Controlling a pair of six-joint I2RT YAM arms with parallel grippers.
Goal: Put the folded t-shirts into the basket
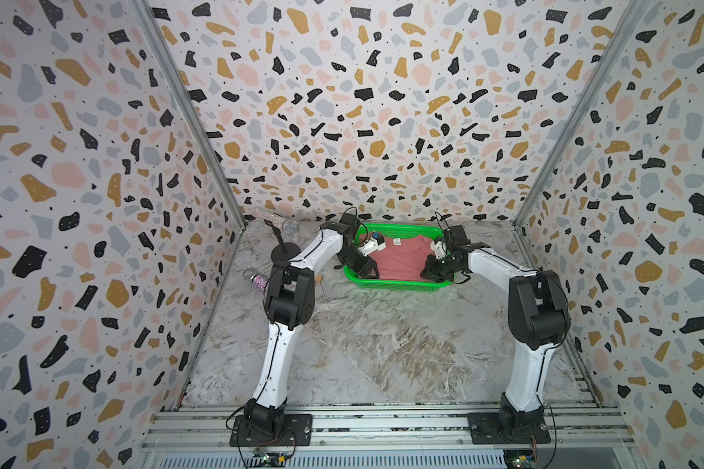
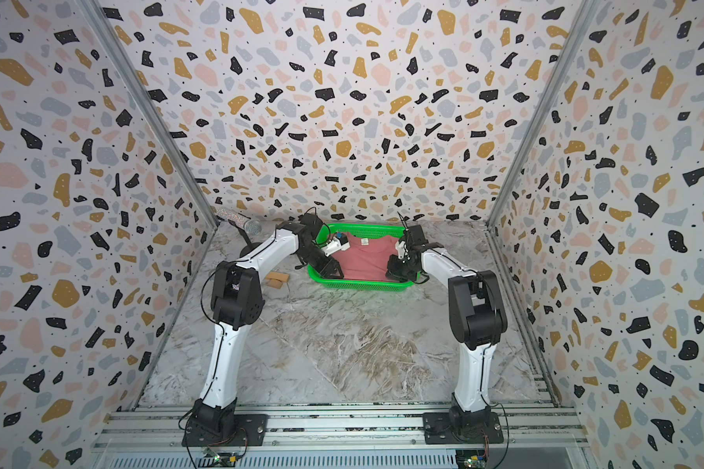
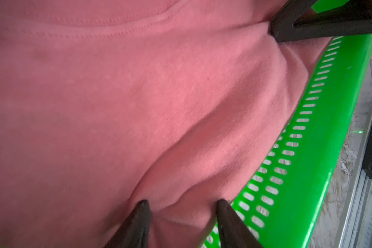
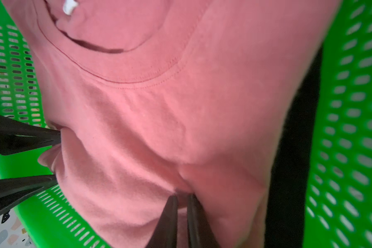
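A pink t-shirt [image 1: 403,258] lies flat inside the green basket [image 1: 403,286], its neckline toward the back. My left gripper is over the front left of the shirt. Its fingers stand apart with a bunched fold of pink cloth between them. At the front right, the tips of my right gripper touch the shirt and stand only slightly apart. Creases run toward them; whether cloth is pinched there cannot be told. Along one side of the shirt, dark material [image 4: 295,144] shows within the basket.
Left of the basket are a brown block [image 2: 277,279], a black round stand and two glittery microphones. Bare marble table [image 1: 399,344] lies in front of the basket.
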